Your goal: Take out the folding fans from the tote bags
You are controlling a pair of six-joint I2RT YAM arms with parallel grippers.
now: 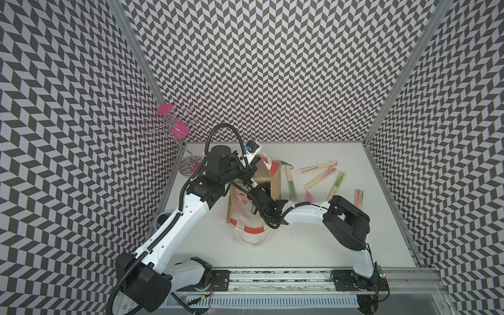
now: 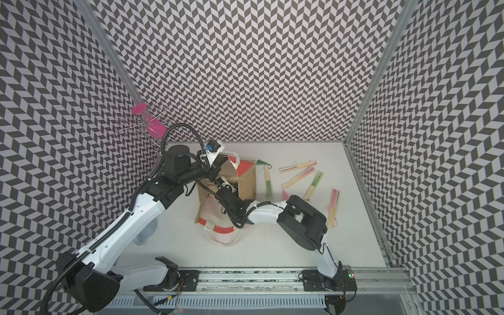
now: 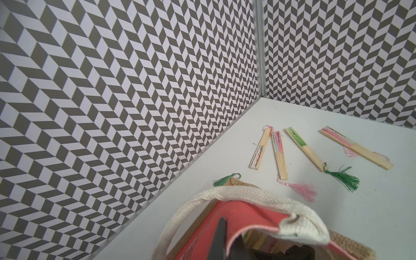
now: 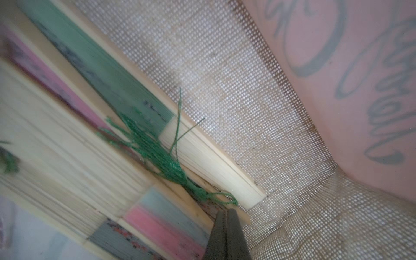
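The burlap tote bag (image 1: 276,181) with red trim stands open mid-table. My left gripper is shut on its red rim beside the white handle (image 3: 242,192); one finger is hidden behind the fabric. Inside the bag, in the right wrist view, my right gripper is shut with nothing between its fingers. Several folding fans lie stacked around and left of its tips: a green one (image 4: 108,71) against the burlap wall (image 4: 242,117), a pink-and-blue one (image 4: 164,225) and a dark-patterned one (image 4: 125,240). A green tassel (image 4: 160,162) drapes over them.
Several fans lie on the table right of the bag, among them a green one (image 1: 337,184) and a pink one (image 1: 321,177). A metal stand with pink discs (image 1: 179,129) is at the back left. The front right table (image 1: 315,246) is clear.
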